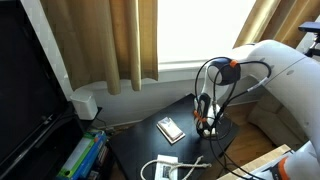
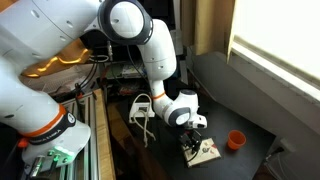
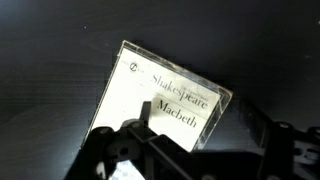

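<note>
A white book with "Shakespeare Macbeth" printed on it (image 3: 165, 92) lies flat and at a slant on the dark table, below my gripper in the wrist view. My dark fingers stand apart, one over the book's lower part and the other past its right corner. Nothing is visibly held between them. From exterior view 2, a pale flat item, seemingly the same book (image 2: 206, 153), shows under and beside the lowered gripper (image 2: 190, 147). Arm and cables mostly cover that spot in exterior view 1.
An orange cup (image 2: 236, 140) stands beside the pale item. A light rectangular object (image 1: 171, 130) lies left of the arm in exterior view 1. Nearer the table's front are a white power strip (image 1: 166, 168) and its cable. Bare table separates these objects.
</note>
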